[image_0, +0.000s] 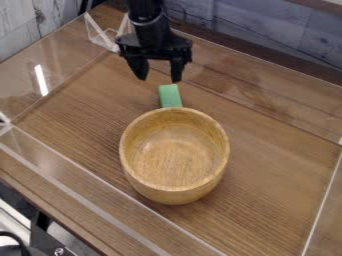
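A small green block (170, 96) lies on the wooden table just behind a large wooden bowl (174, 150). My black gripper (159, 72) hangs just behind and above the green block, its two fingers spread apart with nothing between them. The bowl is empty.
The wooden table (267, 100) is clear to the left and right of the bowl. Its edges show at the far left and at the lower left corner.
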